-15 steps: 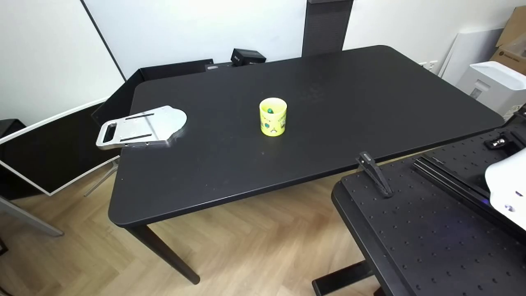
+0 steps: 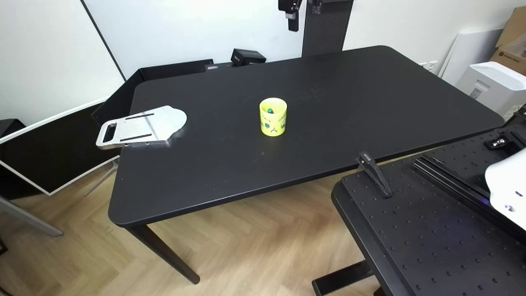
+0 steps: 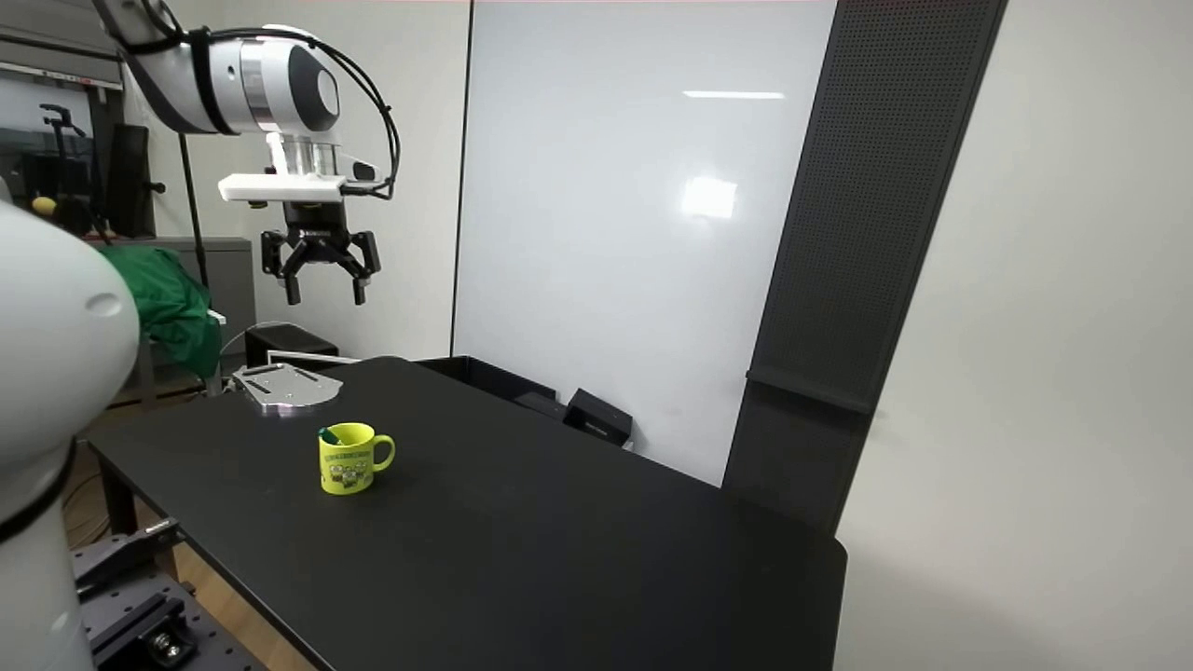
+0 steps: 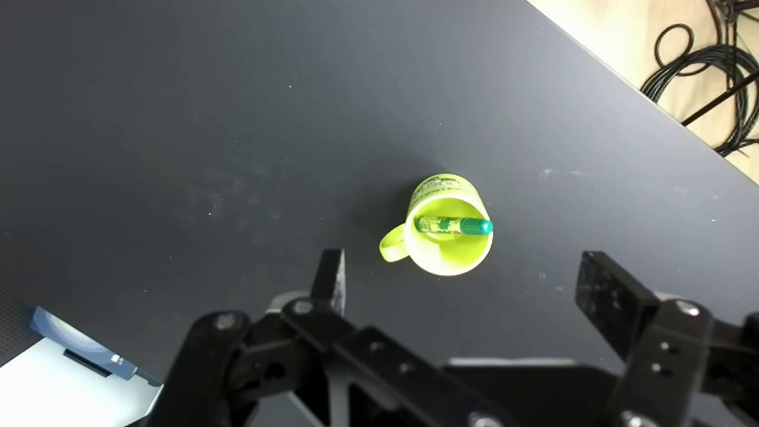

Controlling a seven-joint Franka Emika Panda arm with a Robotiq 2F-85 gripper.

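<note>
A yellow-green mug [image 2: 273,121] stands upright on the black table, its handle turned toward the right in exterior view 2. Inside the mug [image 4: 439,186], a green-capped marker [image 4: 453,225] leans against the wall, as the wrist view shows from above. High over the table, my gripper [image 3: 325,293] is open, its fingers spread wide with nothing between them. In the wrist view the mug appears beyond the gap of the gripper, well below the fingers. Only the lower part of the gripper shows at the top edge of exterior view 1.
A silver metal plate [image 2: 150,126] lies at the table's left edge. Black boxes [image 2: 247,57] sit behind the back edge. A perforated side bench [image 2: 434,232] with a clamp borders the front right. Most of the tabletop [image 2: 345,98] is bare.
Part of my gripper has come down into the top of exterior view 1, where none of it showed a second ago. The mug and plate have stayed put.
</note>
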